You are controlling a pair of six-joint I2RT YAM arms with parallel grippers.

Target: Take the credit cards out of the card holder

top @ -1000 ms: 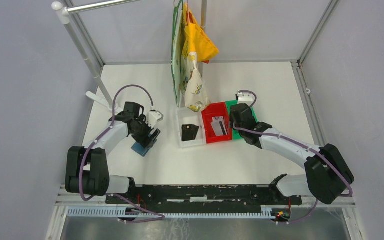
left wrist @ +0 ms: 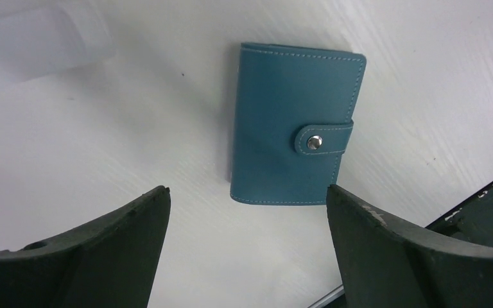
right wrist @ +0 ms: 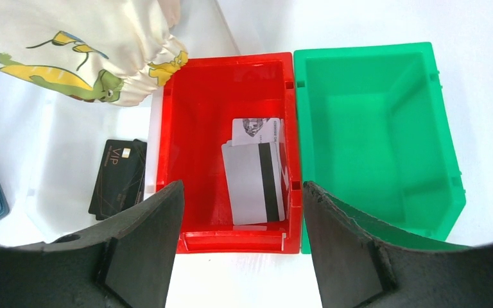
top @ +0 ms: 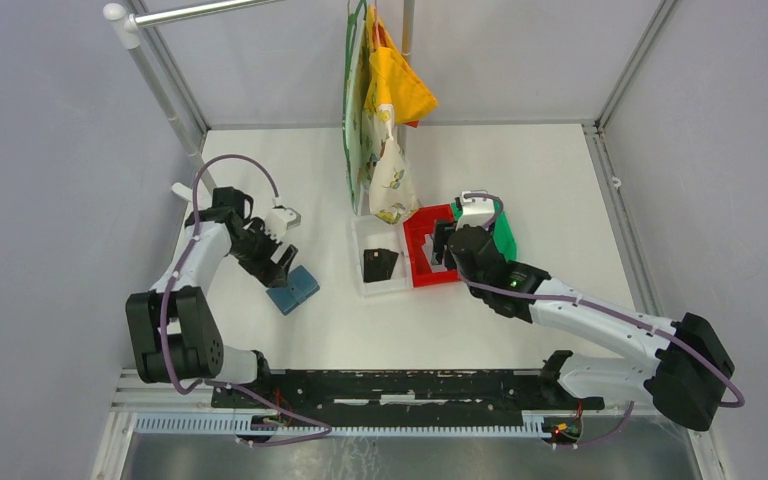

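The teal card holder [left wrist: 289, 122] lies flat on the white table, its snap strap closed, in the left wrist view. My left gripper hangs above and beside it, open, nothing between its fingers. In the red bin [right wrist: 196, 115] rest a grey card with a black stripe [right wrist: 247, 183] and a white card [right wrist: 257, 130]. Black cards [right wrist: 121, 173] lie in the white bin [right wrist: 51, 167]. My right gripper is over the red bin, fingers apart and empty. Whether cards are inside the closed holder cannot be seen.
An empty green bin [right wrist: 366, 128] adjoins the red one on the right. Printed cloth bags [top: 390, 150] hang from a white rack above the bins' back edge. The table front between the arms is clear.
My left gripper came off the card holder, moving left and back, leaving it on the table. The right gripper shifted left from the green bin's side to over the red bin.
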